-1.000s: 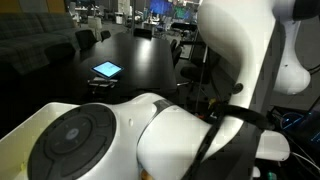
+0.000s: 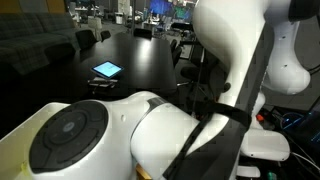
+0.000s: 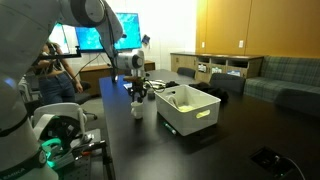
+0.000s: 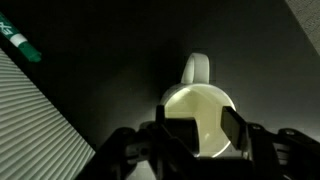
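Note:
A white mug [image 4: 208, 103] stands on the dark table, seen from above in the wrist view with its handle pointing up the picture. My gripper is over the mug, its black fingers [image 4: 231, 122] apart on either side of the mug's mouth; a dark part covers some of the opening. Contact with the mug cannot be made out. In exterior view 2 the small white mug [image 3: 137, 110] sits just below the gripper, left of a white box. The arm itself hides the gripper and mug in exterior view 1.
The open white box [image 3: 188, 112] stands close by on the table, some items inside. A green and white marker [image 4: 20, 40] lies near its ribbed side [image 4: 35, 125]. Bare table [image 3: 190, 155] stretches in front; a dark object [image 3: 275, 160] lies at the right.
The arm has shifted slightly left in exterior view 1. The table and the things on it look the same.

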